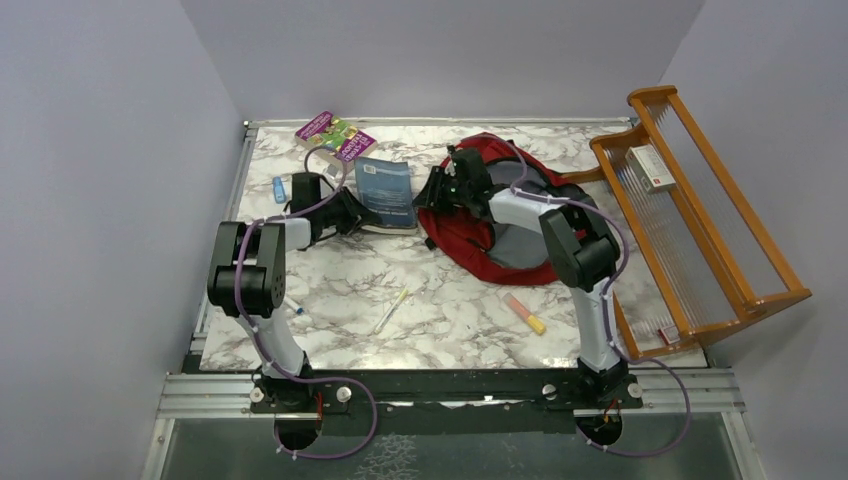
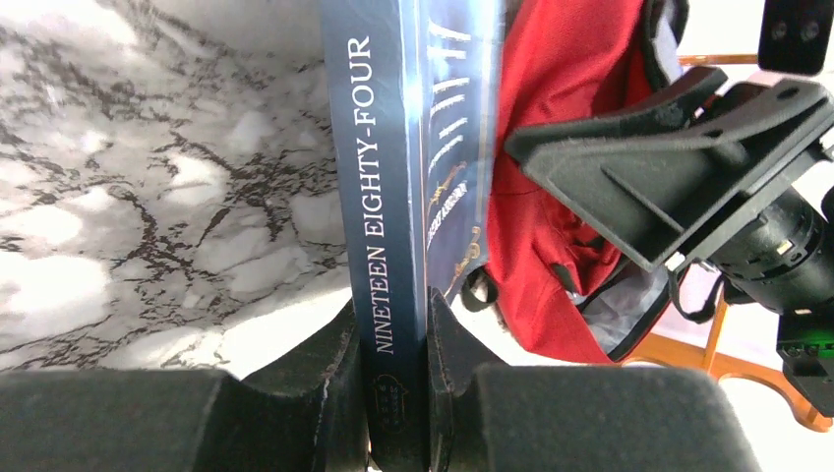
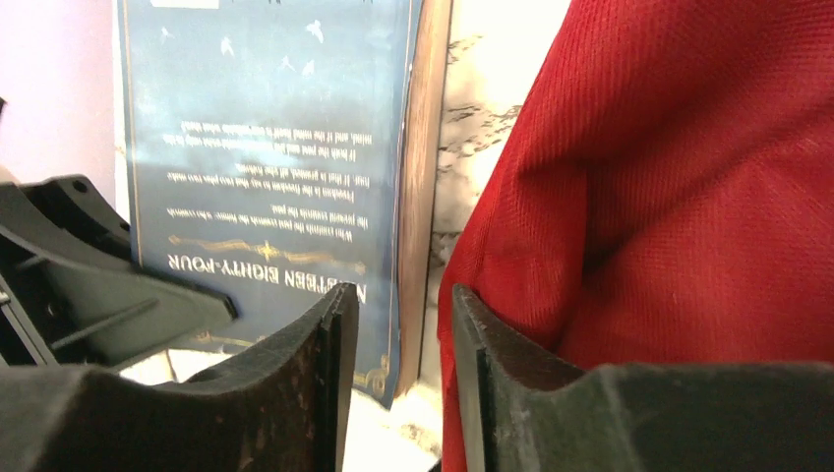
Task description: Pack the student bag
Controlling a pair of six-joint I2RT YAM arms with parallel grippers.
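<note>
The dark blue "Nineteen Eighty-Four" book (image 1: 384, 185) has its spine toward my left gripper. That gripper is shut on the spine end of the book (image 2: 372, 197), one finger on each side. The red and grey bag (image 1: 515, 262) lies just right of the book. My right gripper stands at the bag's left rim. Its fingers are parted, the left one over the book's cover and the right one by the red fabric (image 3: 551, 226). I see no firm hold between them.
A purple and green workbook (image 1: 336, 137) lies behind on the left, near a small blue object (image 1: 278, 190). In front lie a pen (image 1: 391, 311) and an orange-yellow marker (image 1: 524, 314). A wooden rack (image 1: 700, 230) holding a white box (image 1: 651, 168) stands right.
</note>
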